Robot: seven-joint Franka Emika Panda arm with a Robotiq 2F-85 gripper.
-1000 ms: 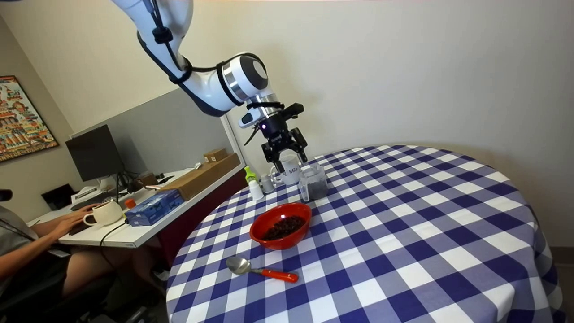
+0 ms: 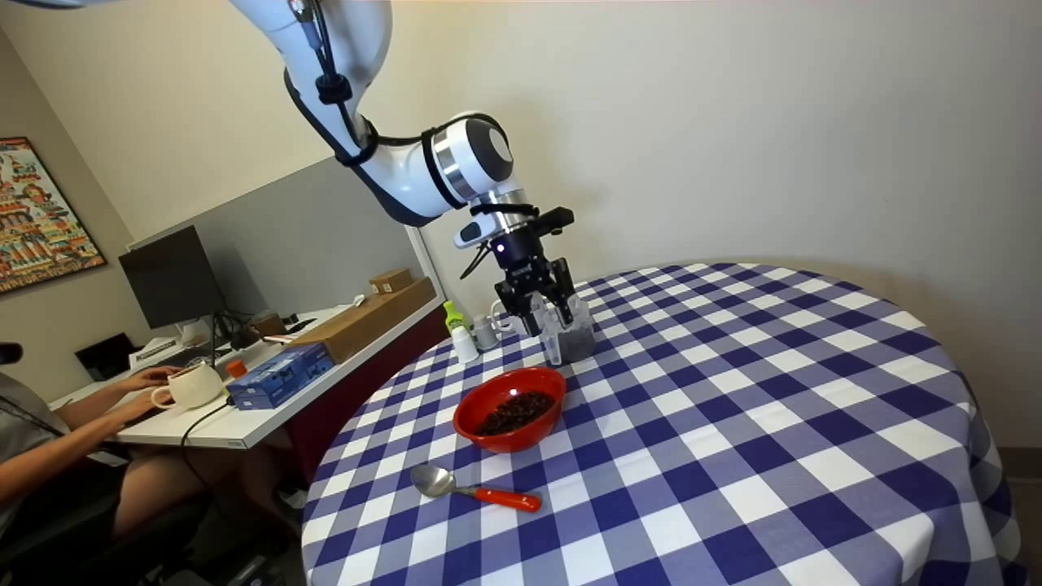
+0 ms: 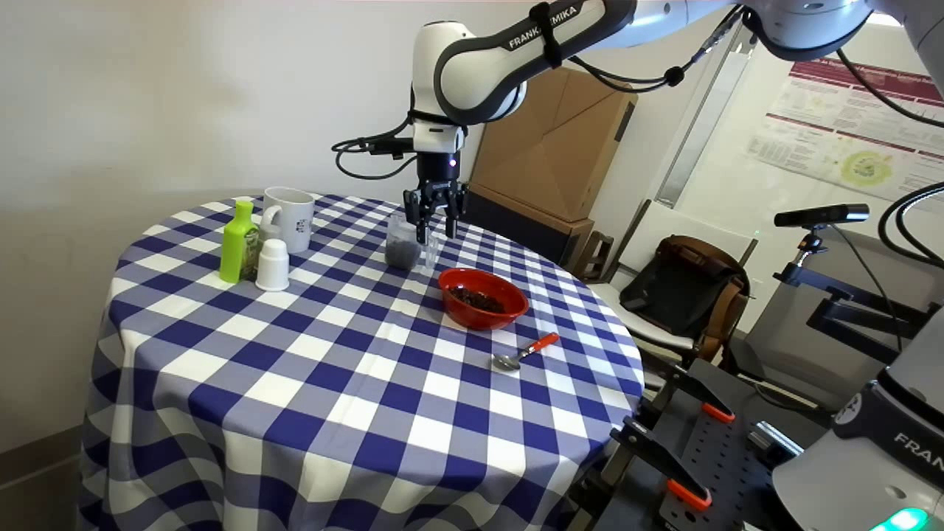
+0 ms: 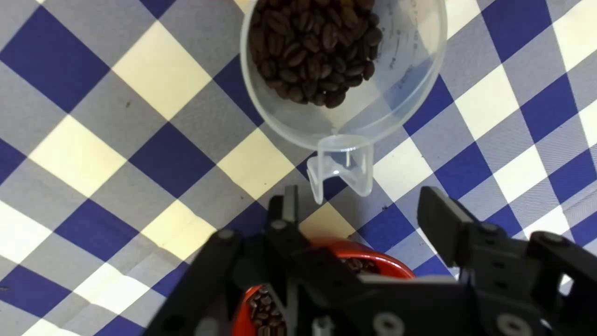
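A clear measuring cup (image 4: 403,101) with dark coffee beans (image 4: 319,56) in it stands upright at the top of the wrist view. Its clear handle (image 4: 364,171) points toward my gripper. The fingers stand apart, one at each side of the handle's line, with the handle's end and tablecloth visible between their tips. From the side, the gripper (image 3: 437,234) hangs pointing down close to the cup (image 3: 403,246), by its handle. A red bowl (image 2: 552,405) holding dark beans sits in front of the cup; in the wrist view my gripper partly hides it.
A spoon (image 2: 508,499) with a red handle lies in front of the bowl. A white mug (image 3: 299,217), a green bottle (image 3: 234,243) and a white shaker (image 3: 273,265) stand to one side. Much of the checked tablecloth (image 2: 781,420) is bare.
In exterior view 1 my arm has moved right and lower, bringing the gripper closer to the cup's handle. The cup, bowl and spoon have stayed put.
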